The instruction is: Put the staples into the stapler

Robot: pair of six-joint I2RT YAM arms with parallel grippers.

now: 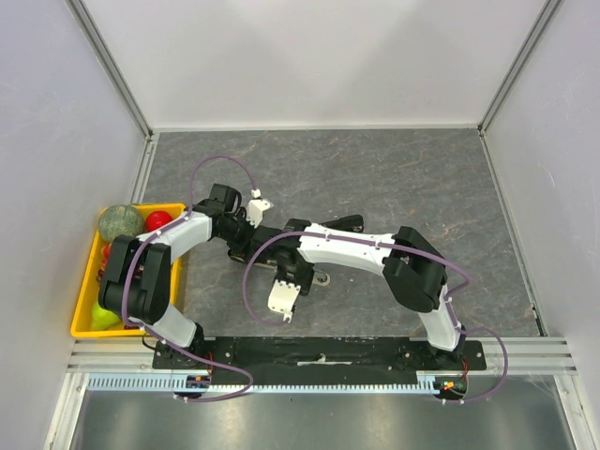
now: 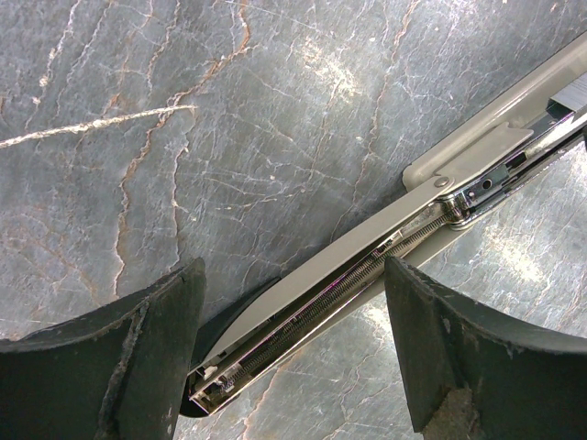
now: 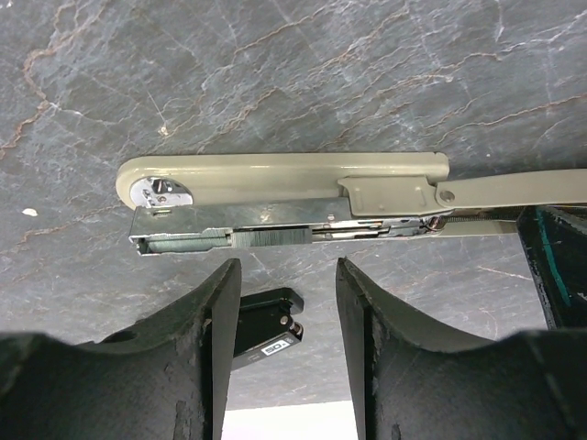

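The long beige stapler lies opened on the marble table, its metal magazine exposed. A strip of staples sits along the magazine in the right wrist view. My right gripper is above it, fingers apart with nothing between them. My left gripper stands open over the spring end of the stapler's long channel. In the top view both arms largely hide the stapler.
A black stapler lies near the beige one, behind the right fingers. A yellow basket of toy produce is at the left. The back and right of the table are clear.
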